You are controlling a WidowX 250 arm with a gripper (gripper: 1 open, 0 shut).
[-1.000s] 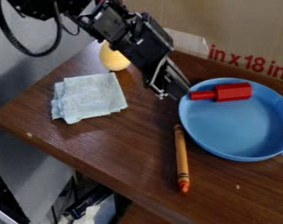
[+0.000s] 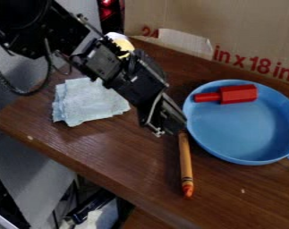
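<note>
My black gripper [image 2: 162, 121] reaches down over the table, its tip just above the upper end of an orange crayon [image 2: 186, 170] and left of a blue pan [image 2: 242, 139]. Whether the fingers are open or shut is hard to tell. A red cylindrical object with a narrow handle [image 2: 236, 94] lies in the pan's back part. A folded pale blue cloth [image 2: 84, 101] lies on the table to the left. A round yellowish object [image 2: 115, 40] at the back is partly hidden behind the arm.
A cardboard box [image 2: 212, 27] stands along the back of the wooden table [image 2: 111, 165]. The table's front left edge runs diagonally, with clutter below it. Bare tabletop lies between cloth and crayon.
My gripper has moved down and slightly left, from beside the red object toward the crayon's upper end. The objects on the table appear unmoved.
</note>
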